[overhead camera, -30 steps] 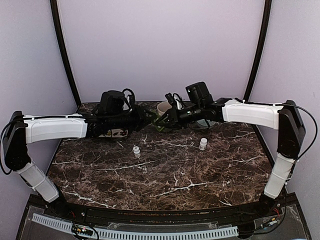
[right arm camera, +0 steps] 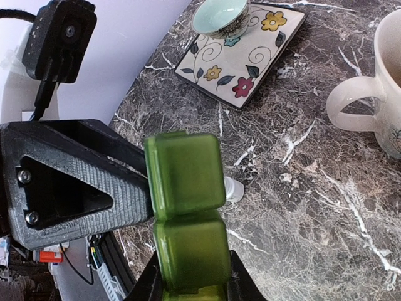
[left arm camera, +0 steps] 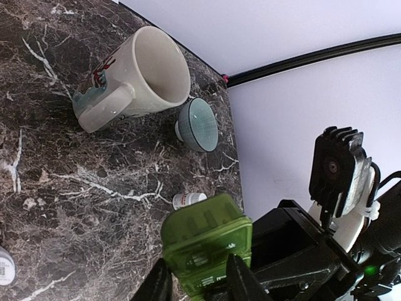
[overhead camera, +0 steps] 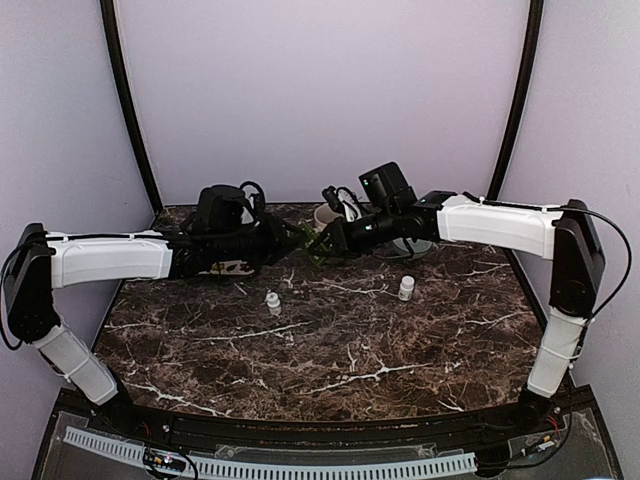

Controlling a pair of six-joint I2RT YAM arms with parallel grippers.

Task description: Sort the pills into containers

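A green pill organizer (overhead camera: 319, 247) is raised over the middle of the table between both grippers, filling the lower centre of the right wrist view (right arm camera: 188, 182). My right gripper (overhead camera: 330, 240) is shut on it. My left gripper (overhead camera: 300, 238) is at its left end, fingers low in the left wrist view around the green case (left arm camera: 207, 232); whether they grip it is unclear. Two white pill bottles stand on the table, one left of centre (overhead camera: 273, 304), one to the right (overhead camera: 406, 288).
A white mug (left arm camera: 106, 94) and a small bowl (left arm camera: 200, 125) are at the back. A flowered square plate (right arm camera: 219, 63) with a bowl (right arm camera: 219, 12) shows in the right wrist view. The front half of the marble table is clear.
Both grippers and the green organizer have shifted only very slightly; the bottles have not moved.
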